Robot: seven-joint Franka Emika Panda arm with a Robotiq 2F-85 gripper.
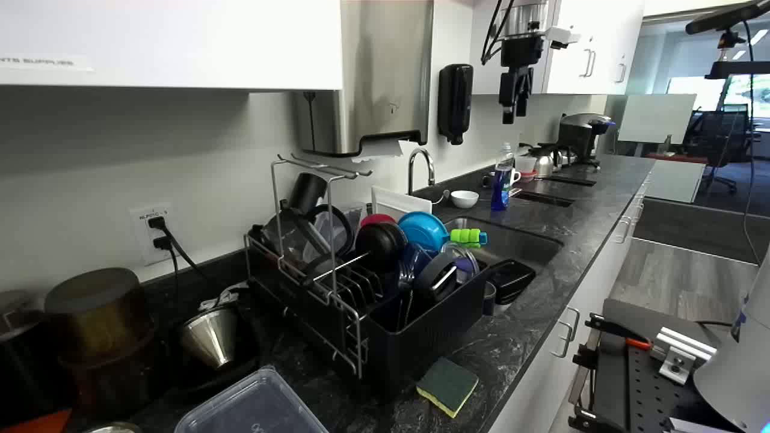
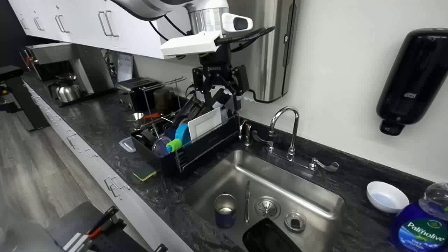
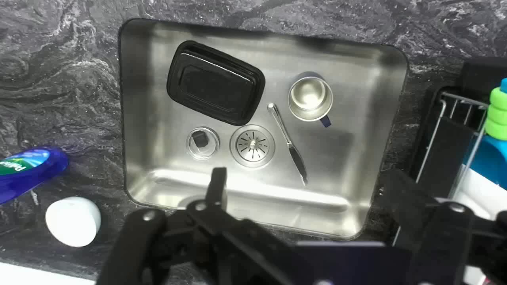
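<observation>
My gripper is open above the sink, its fingers wide apart and empty in the wrist view. Below it, the steel sink (image 3: pixel 351 142) holds a black container (image 3: pixel 216 83), a mug (image 3: pixel 310 99) with a dark blue handle, a knife (image 3: pixel 288 143) and a small clear round lid (image 3: pixel 202 143) with a dark piece at its middle. The knife lies between the drain (image 3: pixel 252 145) and the mug. In exterior view 2 the gripper (image 2: pixel 222 100) hangs high, clear of the sink contents. Exterior view 1 shows the gripper (image 1: pixel 514 115) well above the counter, seen from the side.
A full dish rack (image 1: pixel 433 346) stands beside the sink, with a sponge (image 1: pixel 448 385) in front. The faucet (image 2: pixel 294 121) rises behind the basin. On the other side are a white bowl (image 2: pixel 386 196) and a blue soap bottle (image 2: pixel 420 229). Upper cabinets (image 1: pixel 173 43) overhang the counter.
</observation>
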